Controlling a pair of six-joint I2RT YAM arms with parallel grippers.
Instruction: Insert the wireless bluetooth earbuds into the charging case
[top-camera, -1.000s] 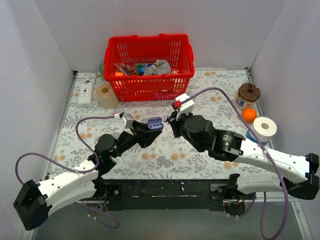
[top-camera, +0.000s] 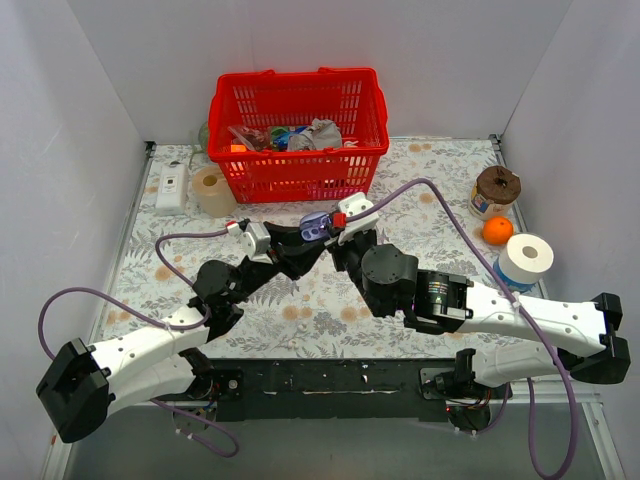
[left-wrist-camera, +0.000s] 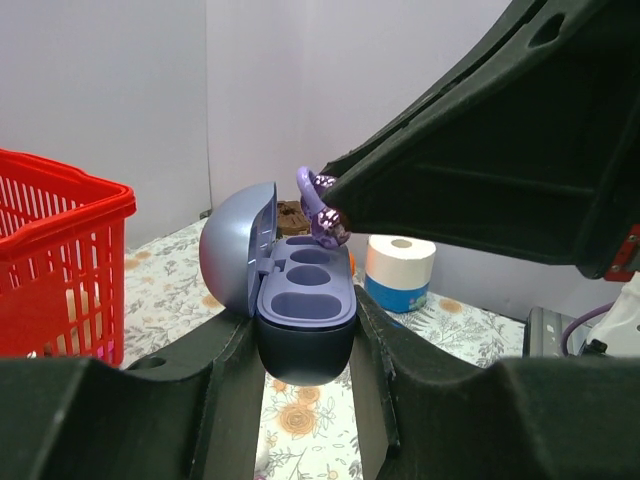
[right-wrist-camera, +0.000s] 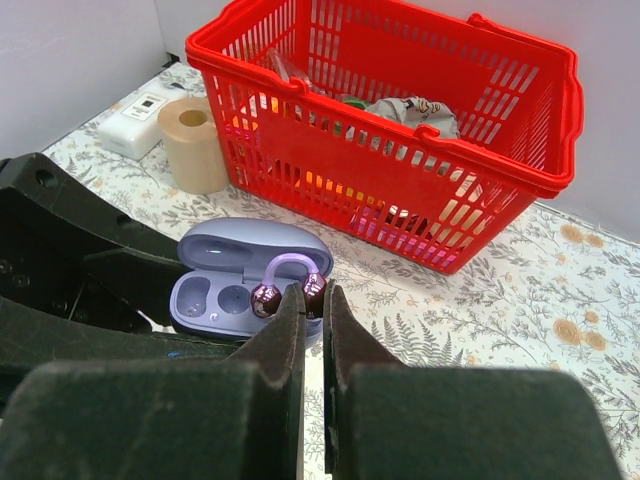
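The lilac charging case (left-wrist-camera: 305, 300), its lid raised, is pinched in my left gripper above the table. Empty hollows show in its tray. My right gripper is shut on a purple earbud (right-wrist-camera: 314, 290), which has a curved clip and two shiny round ends. In the right wrist view the earbud overlaps the right part of the case; the left wrist view puts it at the far end of the tray, just above it. Whether it touches the tray I cannot tell. In the top view the two grippers meet around the case (top-camera: 315, 226).
A red basket (top-camera: 300, 181) with several items stands behind the grippers. Left of it are a tape roll (top-camera: 213, 190) and a white power strip (top-camera: 172, 189). On the right are a brown-topped jar (top-camera: 495, 192), an orange (top-camera: 497, 231) and a paper roll (top-camera: 524, 260). The front table is clear.
The gap between the grippers has closed. My right gripper has moved left with the earbud to the case, while the left gripper has shifted slightly right and up in the top view.
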